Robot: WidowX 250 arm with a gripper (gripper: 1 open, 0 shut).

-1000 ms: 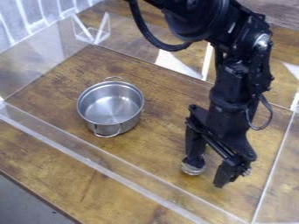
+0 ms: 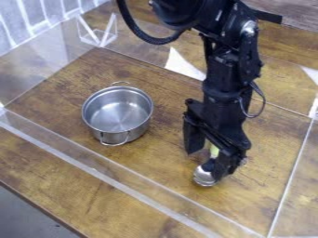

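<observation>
The black robot arm reaches down from the top of the camera view, its gripper [image 2: 211, 152] low over the wooden table, right of a steel pot [image 2: 117, 110] with side handles. A small shiny silver object [image 2: 206, 177] lies at the gripper's lower end, with a pale yellowish part [image 2: 215, 151] showing between the fingers and partly hidden by them. The gripper appears open; whether its fingers touch the object is unclear.
The wooden table [image 2: 99, 195] is bare at the front left and around the pot. Clear panels border the work area at the left, back and right.
The arm and gripper have shifted a little left and back, uncovering more of the silver object and its pale part. The pot has not moved.
</observation>
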